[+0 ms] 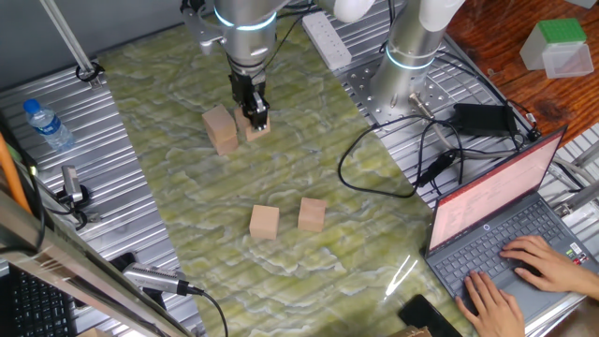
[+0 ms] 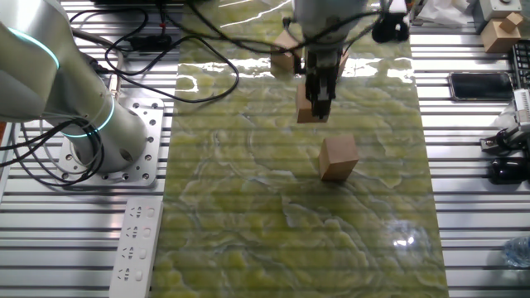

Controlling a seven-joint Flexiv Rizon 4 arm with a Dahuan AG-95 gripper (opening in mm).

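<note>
Dark and narrow, my gripper [image 1: 259,122] points down with a light wooden block [image 1: 247,131] at its fingers. It appears shut on this block, though the finger gap is hard to make out. In exterior view 2 the gripper [image 2: 320,109] partly covers the same block [image 2: 305,106]. Close on the left in exterior view 1 stands a taller-looking wooden block [image 1: 221,129]. Two more wooden blocks, one on the left [image 1: 264,223] and one on the right [image 1: 312,214], sit apart on the green marbled surface.
A laptop [image 1: 496,201] with a person's hands [image 1: 529,271] on it occupies the right side. A black cable [image 1: 351,173] loops over the surface edge. A power strip [image 1: 326,39] lies near the robot base. Much of the marbled surface [image 2: 240,223] is clear.
</note>
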